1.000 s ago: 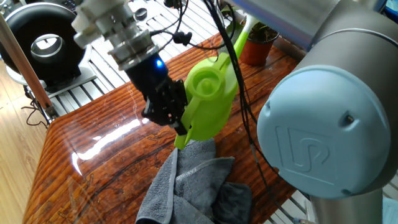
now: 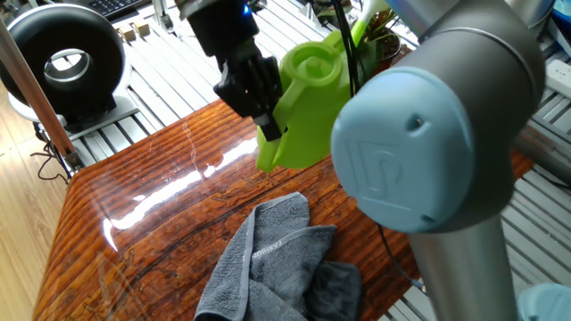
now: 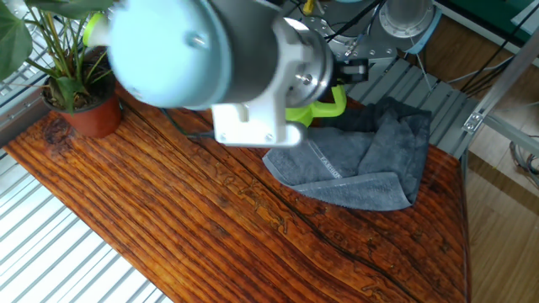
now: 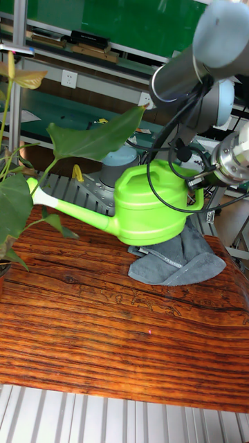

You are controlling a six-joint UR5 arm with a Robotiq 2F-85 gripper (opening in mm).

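A green watering can (image 2: pixel 312 98) hangs above the wooden table, its handle caught in my black gripper (image 2: pixel 270 127), which is shut on it. In exterior view 3 the can (image 4: pixel 151 210) shows from the side, its long spout (image 4: pixel 77 212) stretching left toward the plant's leaves (image 4: pixel 95 136). Only part of the green handle (image 3: pixel 328 108) shows in exterior view 2, since the arm covers most of the can. The potted plant (image 3: pixel 84 101) stands in a brown pot at the table's far corner.
A crumpled grey towel (image 2: pixel 281 263) lies on the wooden table (image 3: pixel 210 219). Behind the table's edge stands a black ring-shaped object (image 2: pixel 67 62). Loose black cables (image 4: pixel 158 177) hang along the arm. Much of the tabletop is bare.
My gripper and the watering can have moved up in exterior view 1, toward the plant and away from the towel. The arm's blue-capped joint has shifted left. The towel has stayed put.
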